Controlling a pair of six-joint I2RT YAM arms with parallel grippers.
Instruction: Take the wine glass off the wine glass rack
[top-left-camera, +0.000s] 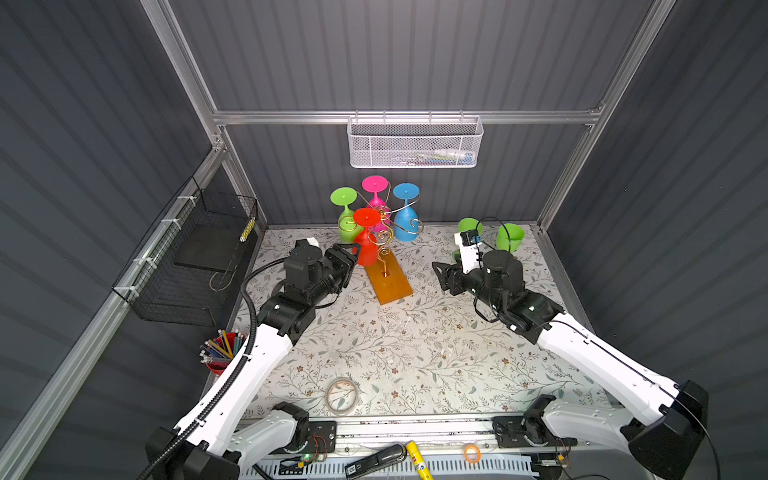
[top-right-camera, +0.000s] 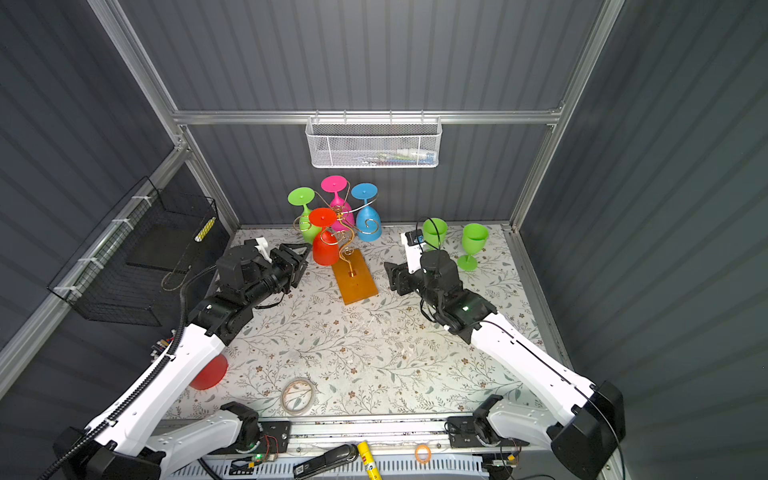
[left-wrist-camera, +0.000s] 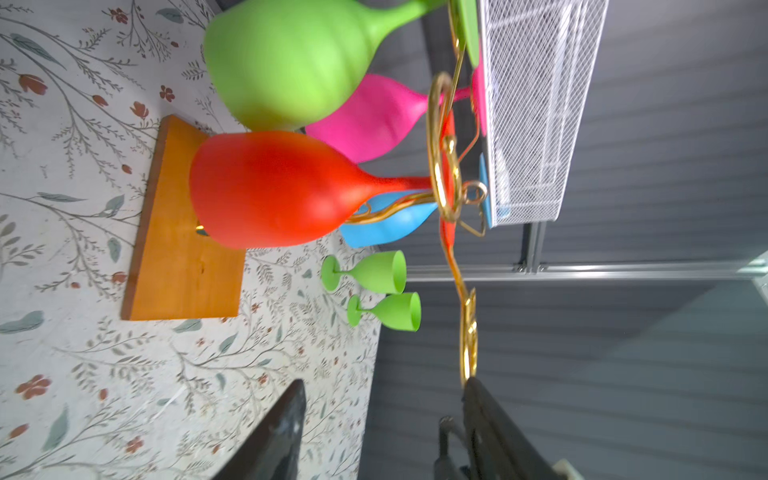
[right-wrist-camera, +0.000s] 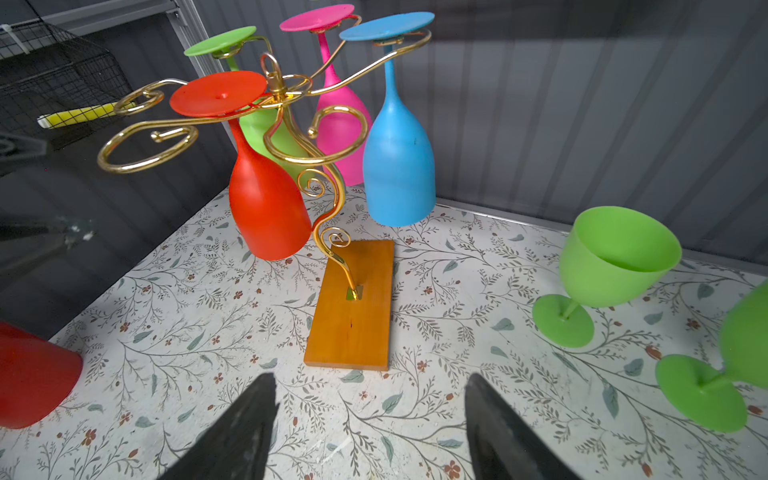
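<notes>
A gold wine glass rack on a wooden base (right-wrist-camera: 349, 336) holds four upside-down glasses: red (right-wrist-camera: 268, 204), green (left-wrist-camera: 288, 64), pink (right-wrist-camera: 342, 140) and blue (right-wrist-camera: 397, 168). My left gripper (top-left-camera: 349, 254) is raised just left of and in front of the red glass; in its wrist view the red bowl is ahead of the fingers, which stand apart with nothing between them. My right gripper stands open over the table to the right of the rack, nothing in it.
Two upright green goblets (top-right-camera: 474, 238) (right-wrist-camera: 608, 264) stand at the back right. A white mesh basket (top-left-camera: 414, 144) hangs on the back wall, a black one (top-left-camera: 192, 256) on the left. A tape roll (top-left-camera: 342, 396) lies at the front.
</notes>
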